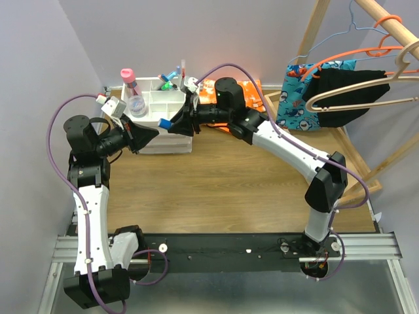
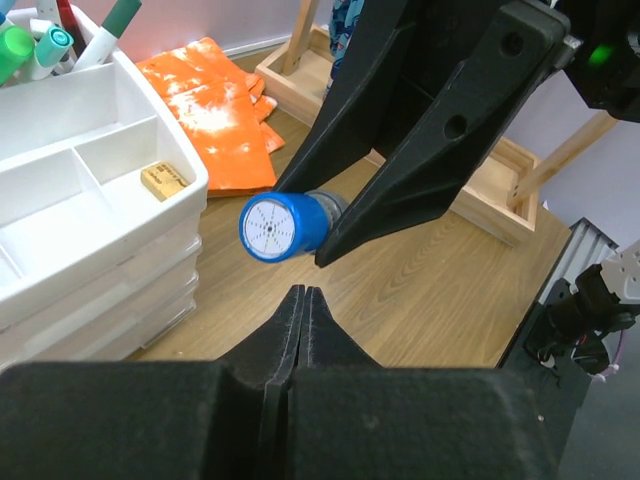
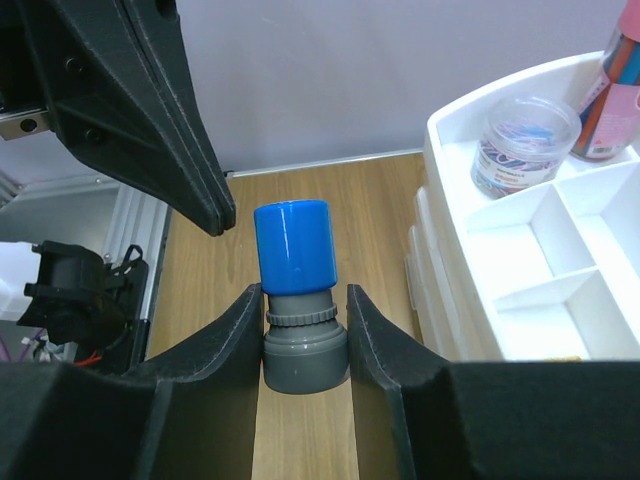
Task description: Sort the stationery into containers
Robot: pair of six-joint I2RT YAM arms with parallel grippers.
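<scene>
My right gripper is shut on a small grey cylinder with a blue cap (image 3: 296, 245). In the left wrist view, the cap's white dotted end (image 2: 270, 228) faces the camera. Facing it across a short gap, my left gripper (image 1: 156, 132) is shut with nothing between its fingers. Behind both arms stands the white organizer (image 1: 186, 140) with open compartments on top and drawers below. Pens and markers (image 2: 48, 45) fill its back compartment, and a small tan block (image 2: 163, 180) lies in a front one.
A pink-capped bottle (image 1: 135, 95) and a clear round tub (image 3: 522, 145) sit on the organizer. An orange bag (image 2: 210, 115) lies beside it. Hangers (image 1: 366, 78) hang at the right. The table's middle (image 1: 236, 190) is clear.
</scene>
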